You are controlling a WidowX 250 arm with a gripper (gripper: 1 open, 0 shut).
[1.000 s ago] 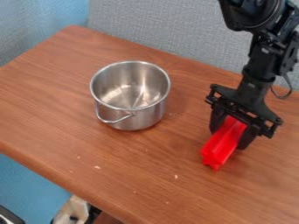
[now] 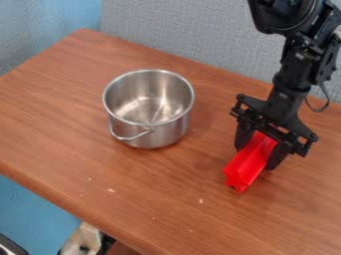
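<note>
A red block [image 2: 246, 165] lies on the wooden table at the right of the camera view, tilted lengthwise toward the front. My black gripper [image 2: 266, 135] reaches down from the upper right and is shut on the block's far end, its fingers partly hiding it. A steel pot [image 2: 148, 108] with a wire handle stands to the left of the block, apart from it.
The wooden table [image 2: 80, 149] is bare on the left and in front. Grey-blue padded walls stand behind. A blue surface and some clutter show beyond the front left edge.
The gripper and red block have shifted very slightly up and to the left over the last second. The pot is unchanged.
</note>
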